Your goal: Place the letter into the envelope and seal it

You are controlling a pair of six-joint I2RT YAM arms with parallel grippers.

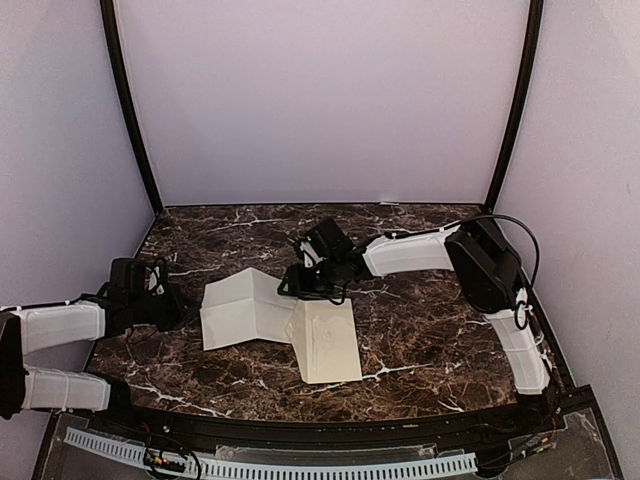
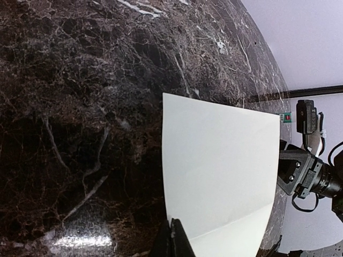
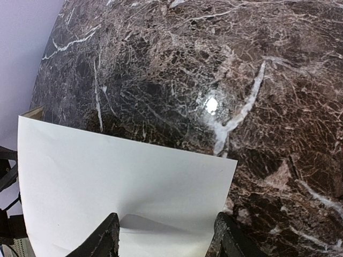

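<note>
The white letter (image 1: pixel 240 310) lies creased at the table's middle left, its folds raised. Its right side meets the cream envelope (image 1: pixel 332 342), which lies flat. At the letter's left edge my left gripper is shut; whether any paper is pinched between its tips is unclear. The letter's panel (image 2: pixel 220 155) stretches away from those tips in the left wrist view. Over the letter's upper right corner, my right gripper is open, its fingers apart with the white sheet (image 3: pixel 123 176) below and between them.
Dark marbled table (image 1: pixel 450 340) is clear on the right and along the back. A ruler-like white strip (image 1: pixel 270 468) runs along the front edge. Pale walls close in the sides and back.
</note>
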